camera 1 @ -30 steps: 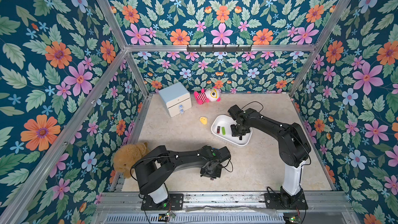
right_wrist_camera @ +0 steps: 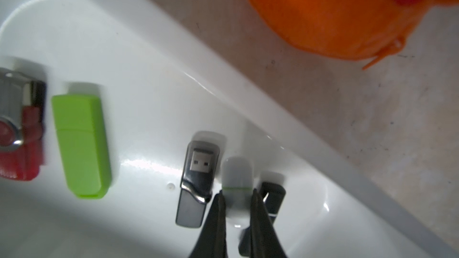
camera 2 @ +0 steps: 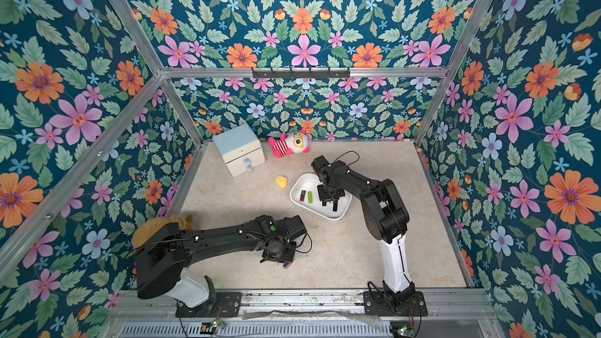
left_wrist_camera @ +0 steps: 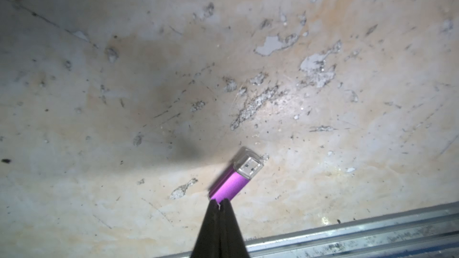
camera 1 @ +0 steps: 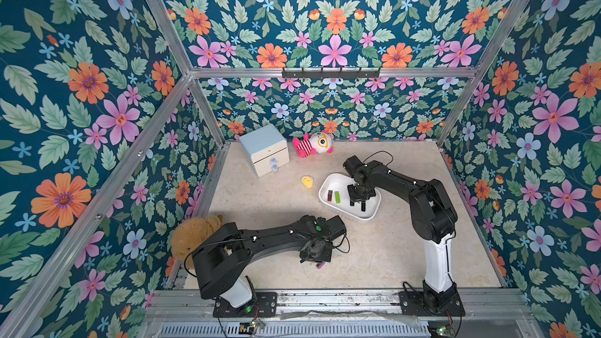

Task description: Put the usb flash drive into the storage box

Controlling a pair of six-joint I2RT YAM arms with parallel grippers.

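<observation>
A purple usb flash drive (left_wrist_camera: 231, 184) with a silver plug lies on the table near its front edge. Shut, my left gripper has its fingertips at the drive's lower end, with nothing showing between them. My right gripper is over the white storage box (camera 1: 325, 191), shut on a pale, translucent flash drive (right_wrist_camera: 236, 172). In the right wrist view, a red-and-silver drive (right_wrist_camera: 21, 133), a green drive (right_wrist_camera: 81, 145), a grey-black drive (right_wrist_camera: 197, 181) and a black drive (right_wrist_camera: 273, 198) lie inside the box.
An orange toy (right_wrist_camera: 334, 9) shows just outside the box wall. Behind are a yellow toy (camera 1: 306, 181), a pink-striped plush (camera 1: 305, 146) and a blue-and-cream drawer box (camera 1: 266, 150). A brown teddy bear (camera 1: 191, 238) sits at the left. The table's right side is clear.
My left gripper has shifted slightly left and back, and more of the purple drive shows below it. Its fingers have closed without getting hold of the drive, which is still lying on the table. The right arm's elbow has swung left, its gripper remaining over the white box.
</observation>
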